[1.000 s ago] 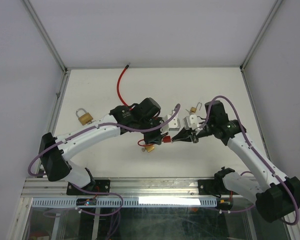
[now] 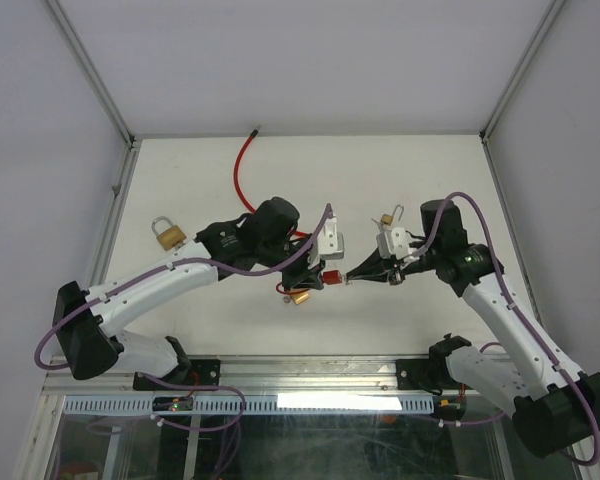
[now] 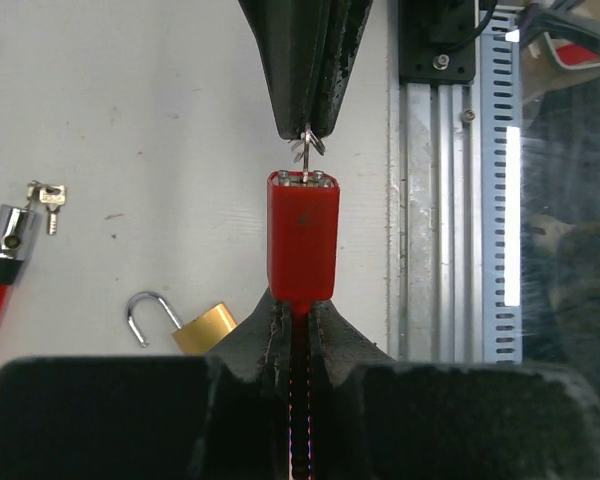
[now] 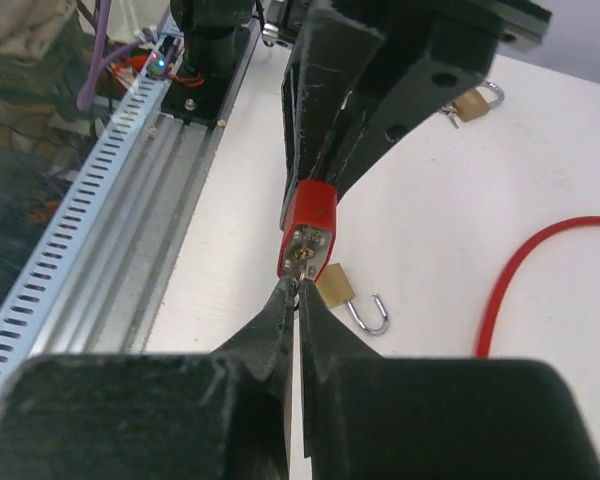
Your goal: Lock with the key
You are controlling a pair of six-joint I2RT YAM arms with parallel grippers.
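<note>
A red lock body [image 3: 301, 240], with metal pins at its top, is held in my left gripper in the left wrist view. A small key [image 3: 306, 152] stands at its end, between the lock and the tips of my right gripper, which is shut at the key. Whether the fingers grip the key is hard to tell. In the top view the two grippers [image 2: 315, 278] face each other over the middle front of the board.
Brass padlocks lie at the left [image 2: 170, 235], at the right [image 2: 387, 219] and below the grippers. A red cable [image 2: 238, 180] runs across the back. The metal rail [image 2: 280, 370] borders the front.
Both arms have shifted: over the last second both my grippers have risen, still facing each other at the red lock.
</note>
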